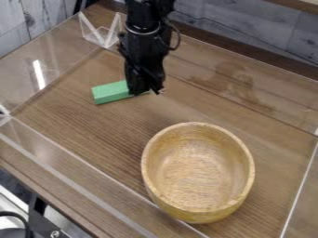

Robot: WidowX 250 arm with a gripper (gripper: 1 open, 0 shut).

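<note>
A green rectangular block (113,91) lies flat on the wooden table toward the upper left. The black gripper (143,79) hangs just over its right end and partly hides it; its fingers look close together, with nothing visible held between them, though they are small and dark. A round light-wood bowl (198,172) rests empty at the lower right.
The wooden table (74,139) is clear between block and bowl and to the right. A clear plastic object (15,119) sits at the left edge. Low walls border the back.
</note>
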